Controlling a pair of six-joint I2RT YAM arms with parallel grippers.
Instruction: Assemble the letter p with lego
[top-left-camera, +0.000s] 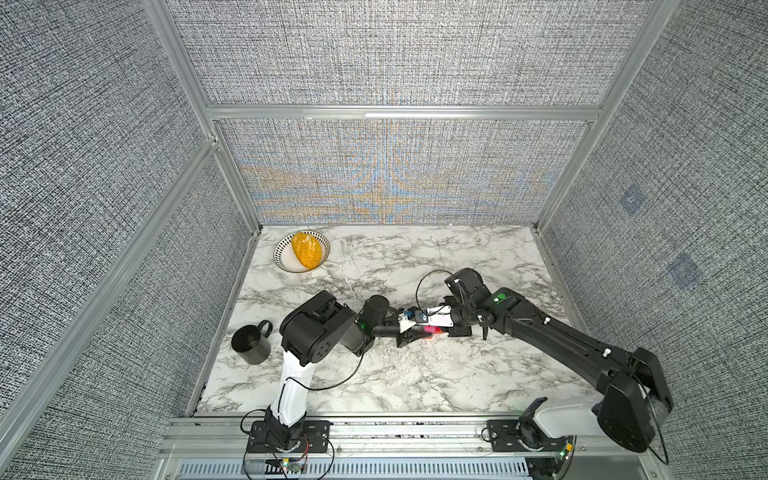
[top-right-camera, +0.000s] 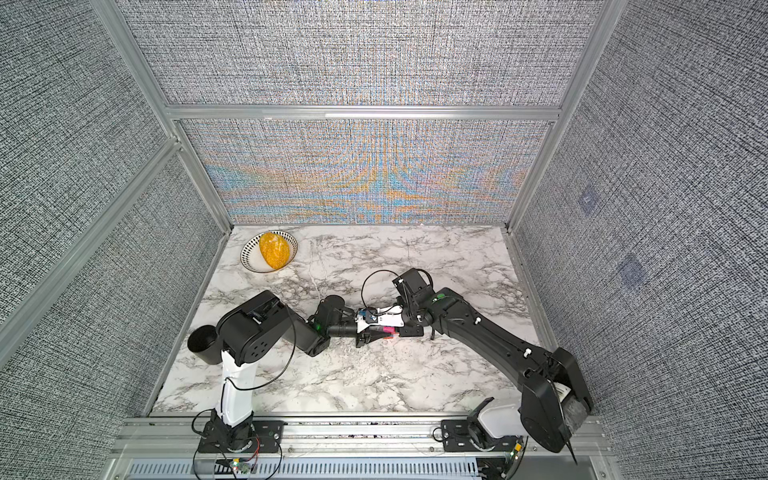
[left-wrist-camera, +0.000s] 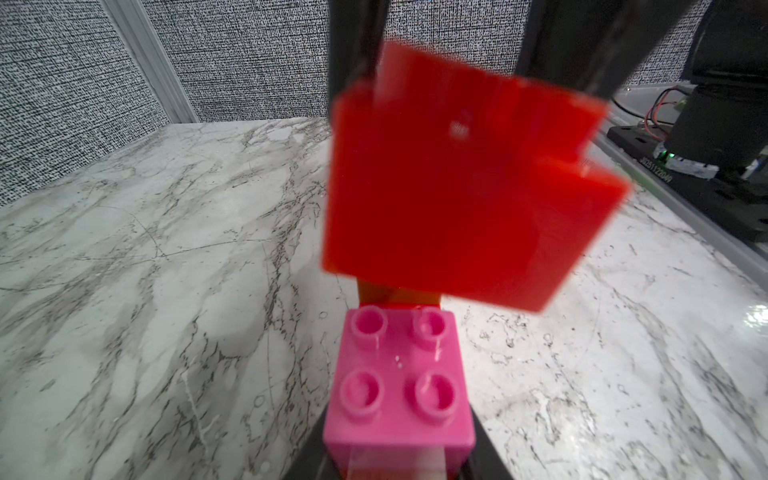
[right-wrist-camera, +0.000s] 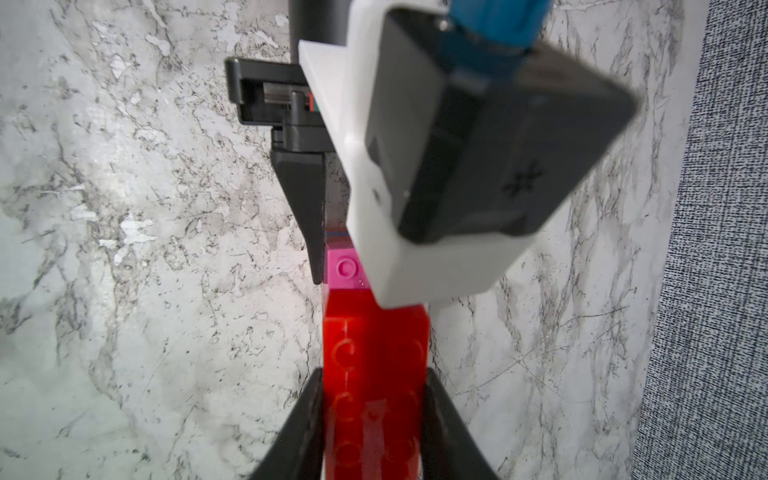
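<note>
A pink brick (left-wrist-camera: 397, 376) with round studs is held by my left gripper, which is shut on it. Right behind it, part of an orange-brown piece (left-wrist-camera: 400, 293) shows. A red brick piece (right-wrist-camera: 376, 344) fills the gap between the fingers of my right gripper, and both fingertips lie against its sides. In the left wrist view the red piece looms large and blurred above the pink brick, tilted relative to it. The right wrist view shows the red piece partly overlapping the pink one; whether they touch, I cannot tell.
A black mug (top-left-camera: 251, 344) stands at the left, and a patterned bowl (top-left-camera: 281, 254) with a yellow-orange object (top-left-camera: 306, 249) is at the back left. The two grippers are very close together mid-table. Table surface (top-left-camera: 448, 384) in front and behind is clear.
</note>
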